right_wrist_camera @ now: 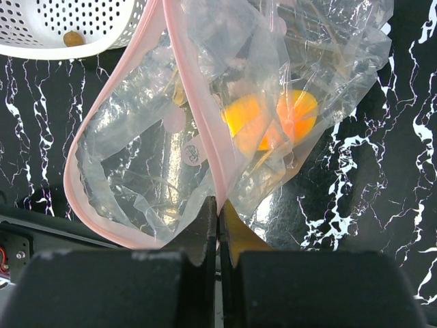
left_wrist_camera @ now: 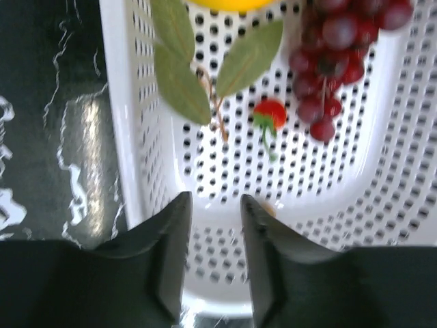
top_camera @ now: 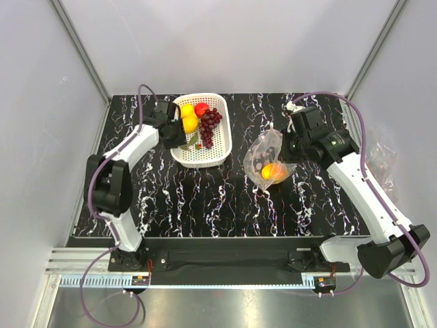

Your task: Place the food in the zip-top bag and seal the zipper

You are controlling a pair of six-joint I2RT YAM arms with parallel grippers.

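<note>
My left gripper [top_camera: 175, 135] hangs over the left part of the white basket [top_camera: 196, 156], its fingers apart and empty in the left wrist view. The basket holds yellow fruits [top_camera: 190, 124], a red fruit [top_camera: 201, 108], red grapes [left_wrist_camera: 331, 61], leaves [left_wrist_camera: 179, 89] and a strawberry [left_wrist_camera: 270, 115]. The clear zip bag [top_camera: 256, 157] rests to the right with orange-yellow fruit [right_wrist_camera: 292, 116] inside. My right gripper is shut on the edge of the bag's pink zipper, holding it up.
Dark marbled table [top_camera: 212, 205] is clear in front of the basket and bag. Walls stand at the sides and back, and a metal rail runs along the front.
</note>
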